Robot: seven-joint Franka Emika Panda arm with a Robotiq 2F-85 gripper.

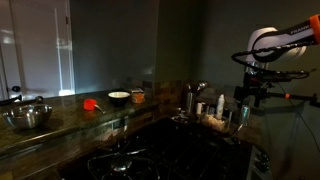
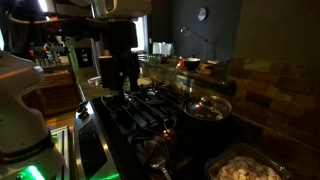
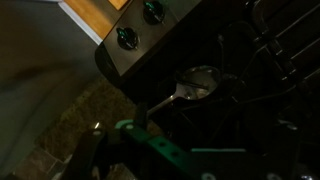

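Note:
High over the stove side, my gripper [image 1: 250,100] hangs from the white arm at the right of exterior view 1. It stands open, and no object shows between its fingers; in the second exterior view the dark gripper [image 2: 120,82] is seen close up at the upper left. Below it a metal ladle or large spoon [image 2: 155,155] lies on the black stovetop, well apart from the gripper. The wrist view shows the same spoon [image 3: 198,82] with its handle pointing down-left. The fingers are very dark along the bottom of that view.
A pan [image 2: 207,108] sits on the stove. A clear tray of food [image 2: 245,165] stands at the near right. On the counter are a metal bowl [image 1: 28,115], a red bowl [image 1: 90,104] and a pale-filled dark bowl [image 1: 119,95]. Utensils [image 1: 192,98] stand in the far corner.

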